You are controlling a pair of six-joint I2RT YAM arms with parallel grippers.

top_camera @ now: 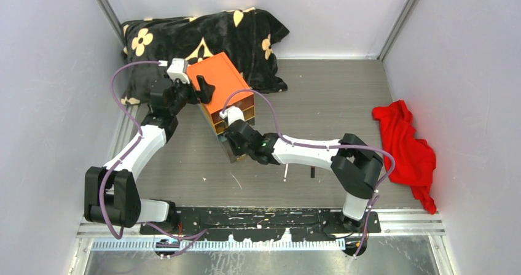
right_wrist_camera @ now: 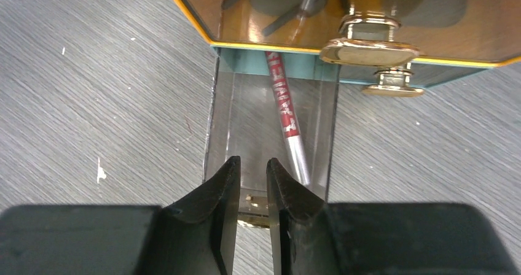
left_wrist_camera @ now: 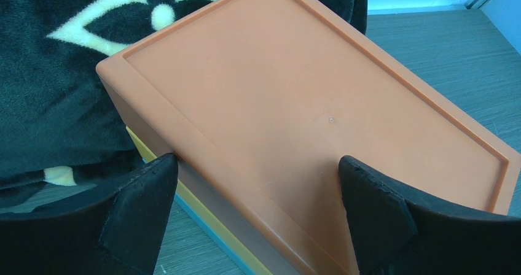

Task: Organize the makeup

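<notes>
An orange-topped drawer organizer (top_camera: 218, 72) stands angled at centre-left. My left gripper straddles the edge of its top, fingers apart, pressed against it; whether it grips is unclear. My right gripper is at the pulled-out lowest clear drawer (right_wrist_camera: 252, 121), fingertips nearly together at its front end by the brass knob, which is mostly hidden. A pen-like makeup stick with red label (right_wrist_camera: 283, 100) lies in that drawer. The upper drawer (right_wrist_camera: 276, 14) is shut, with dark items inside.
A white stick (top_camera: 285, 172) and a dark stick (top_camera: 313, 172) lie on the floor to the right. A red cloth (top_camera: 402, 140) lies far right; a black patterned blanket (top_camera: 153, 42) is behind the organizer. The back-right floor is clear.
</notes>
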